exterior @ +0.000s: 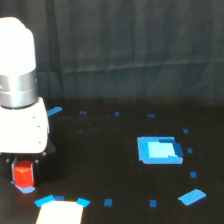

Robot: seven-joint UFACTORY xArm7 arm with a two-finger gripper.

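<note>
At the left edge stands my white arm, with the gripper [23, 171] pointing down at its lower end. A small red block [23, 174] shows directly below the hand, between or just behind the dark fingers. Part of the block is hidden by the hand, and whether the fingers press on it cannot be made out.
A blue-edged square [159, 150] with a pale centre lies to the right on the dark table. A pale yellow piece [60, 212] is at the front edge, and a blue strip [191, 197] lies at front right. Small blue marks dot the surface; the middle is clear.
</note>
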